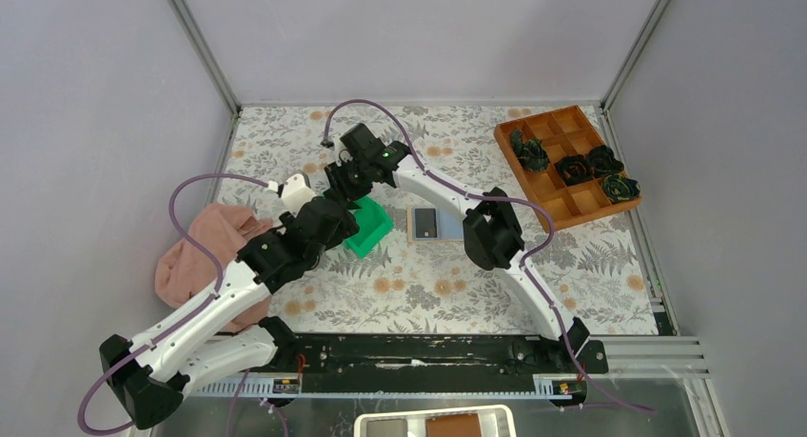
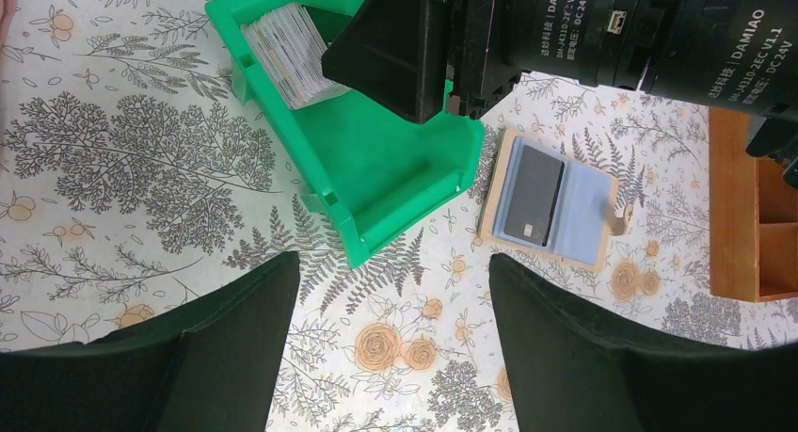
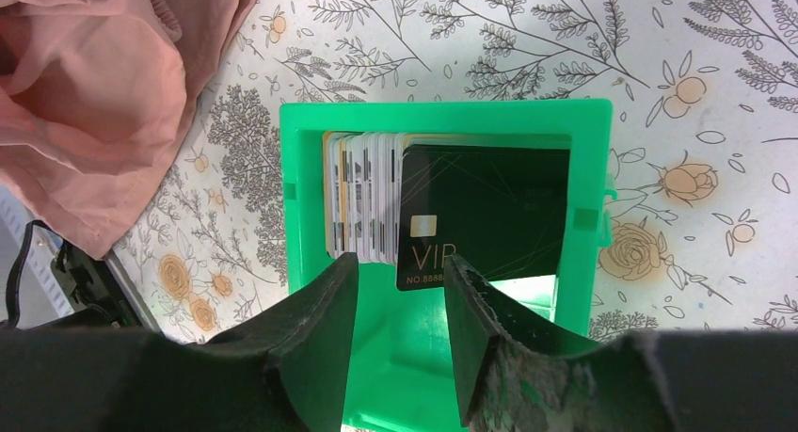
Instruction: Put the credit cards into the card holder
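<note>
A green bin (image 1: 372, 231) holds a row of cards (image 3: 362, 192) on edge, with a black VIP card (image 3: 485, 206) leaning at one end. My right gripper is open over the bin, its fingertips just at the black card's lower part with nothing clearly held. My left gripper stands open above the cloth-covered table beside the bin. To the bin's right lies a small pad with a dark card on a blue-grey piece (image 2: 579, 211), apparently the card holder.
A pink cloth (image 1: 205, 261) lies at the left. A wooden compartment tray (image 1: 538, 180) with dark coiled items stands at the right. The front middle of the table (image 1: 419, 304) is clear.
</note>
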